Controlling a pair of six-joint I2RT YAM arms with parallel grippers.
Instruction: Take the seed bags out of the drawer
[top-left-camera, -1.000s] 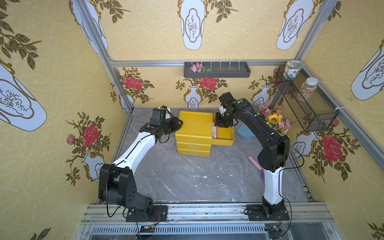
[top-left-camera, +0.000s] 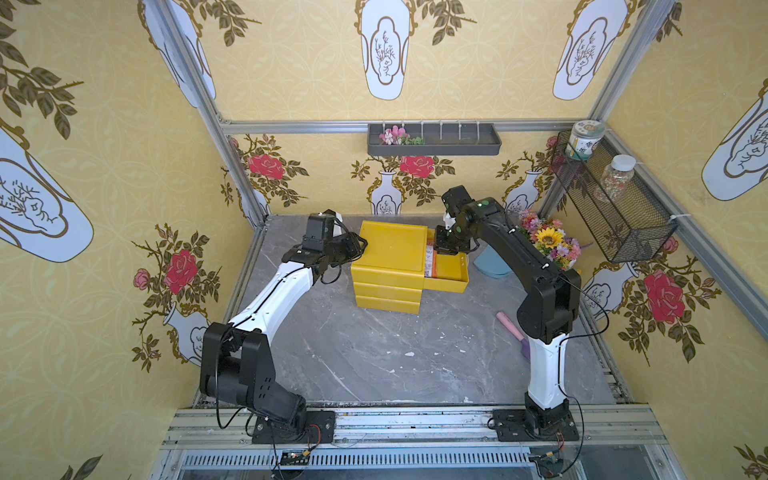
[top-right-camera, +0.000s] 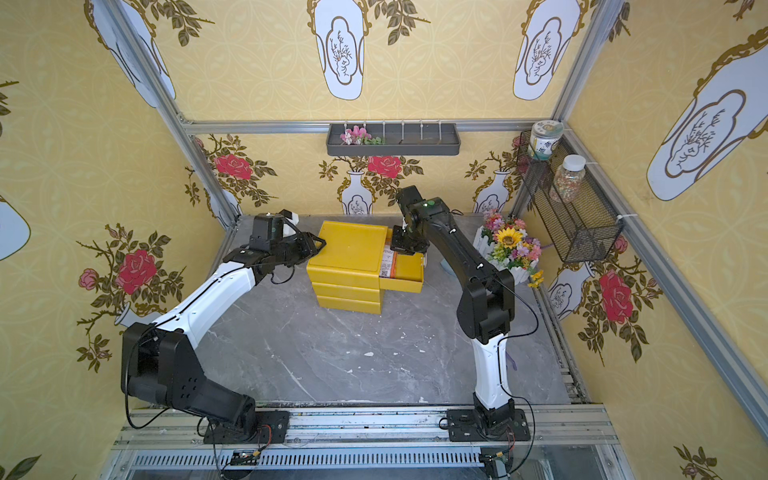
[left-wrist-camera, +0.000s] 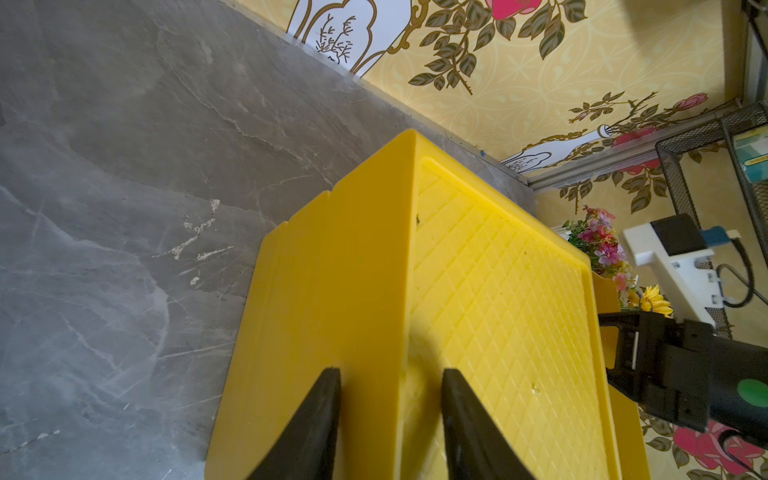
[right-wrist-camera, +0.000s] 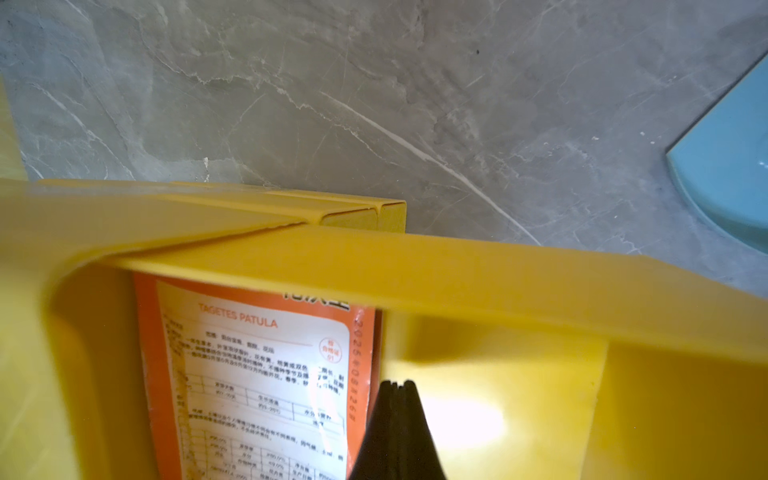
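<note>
The yellow cabinet (top-left-camera: 390, 245) stands mid-table, its top drawer (top-left-camera: 449, 284) pulled out toward the right. In the right wrist view, an orange-and-white seed bag (right-wrist-camera: 264, 384) lies flat in that drawer, its inner end running under the cabinet's edge. My right gripper is shut beside the bag's right edge, with nothing visible between its fingers. My left gripper is part open at the cabinet's left top edge, its fingers (left-wrist-camera: 318, 416) to either side of that edge; contact is hard to tell. Whether more bags lie underneath is hidden.
A blue object (right-wrist-camera: 724, 156) lies right of the drawer, near a flower bouquet (top-left-camera: 550, 238). A pink-handled tool (top-left-camera: 509, 325) rests at the right front. A mesh basket (top-left-camera: 612, 196) holding two jars hangs on the right wall. The front table is otherwise clear.
My right gripper shifted slightly right over the drawer. Its fingers closed without catching the orange-and-white seed bag, which still lies in the drawer. The left arm moved very slightly right; cabinet and drawer look nearly unchanged.
</note>
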